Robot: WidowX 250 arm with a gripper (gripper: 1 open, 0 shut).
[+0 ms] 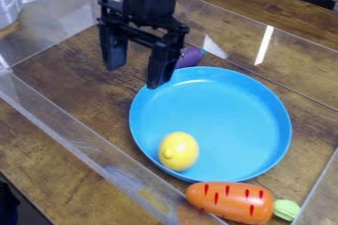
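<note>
My black gripper (138, 56) hangs open over the wooden surface, just above and left of the upper-left rim of a blue plate. It hides most of a purple eggplant (187, 57), which shows behind it at the right. The blue plate (227, 117) holds a yellow lemon-like object (179, 152) near its lower left. A toy carrot (232, 200) with a green top lies below the plate at the lower right.
Clear transparent walls border the wooden board (73, 91) along the left and right. The board left of the plate is bare, as is the area at the upper right.
</note>
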